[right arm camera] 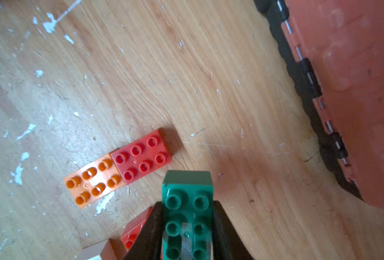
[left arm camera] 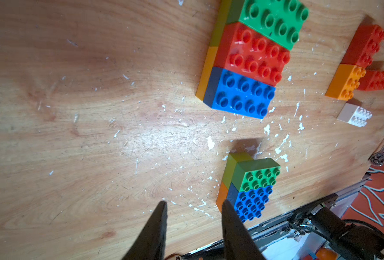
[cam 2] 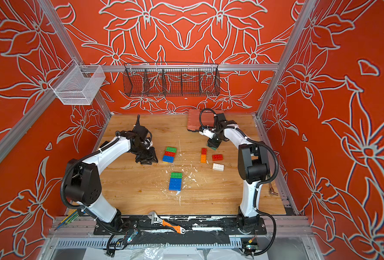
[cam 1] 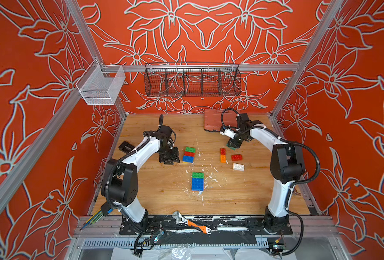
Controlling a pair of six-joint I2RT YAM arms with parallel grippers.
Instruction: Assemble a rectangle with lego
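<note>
A teal-green brick (right arm camera: pixel 187 179) is pinched between the fingers of my right gripper, raised over the wood. Left of it in the right wrist view lie a red brick (right arm camera: pixel 142 156) and an orange brick (right arm camera: pixel 94 181), end to end and touching. My left gripper stands open and empty, left of the assembled bricks. In the left wrist view, one assembly has green (left arm camera: pixel 274 19), red (left arm camera: pixel 252 54) and blue (left arm camera: pixel 239 93) bricks on top, over a lower layer. A second, green (left arm camera: pixel 259 173) and blue (left arm camera: pixel 250 203), sits nearer the front edge.
A loose red brick (cam 1: pixel 236 157) and a white brick (cam 1: pixel 238 166) lie on the right half of the table. The reddish case (cam 1: pixel 213 119) stands at the back. White paint flecks mark the middle; a small metal tool lies on the front right wood.
</note>
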